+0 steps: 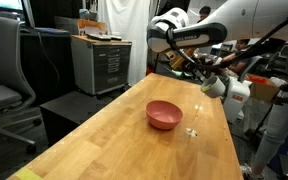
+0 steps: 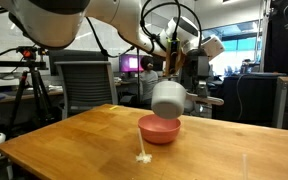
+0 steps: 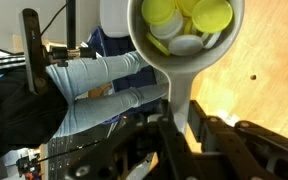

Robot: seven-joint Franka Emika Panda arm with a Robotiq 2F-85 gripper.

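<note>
A white cup (image 1: 214,88) is held in the air above the right part of the table, with my gripper (image 1: 207,76) shut on it. In exterior view 2 the cup (image 2: 168,99) hangs in front of the red bowl (image 2: 160,129), clear of the tabletop. Looking into the cup (image 3: 181,62) from the wrist, I see several yellow-green and silvery pieces inside. My gripper meets the cup at its near side; the exact contact is partly hidden. The red bowl (image 1: 164,114) stands on the table, and its inside looks empty in exterior view 1.
Small white pieces (image 1: 191,132) lie on the wooden table (image 1: 104,140) right of the bowl. A person in jeans (image 3: 109,82) sits close by the table's edge. The table's near left part is bare.
</note>
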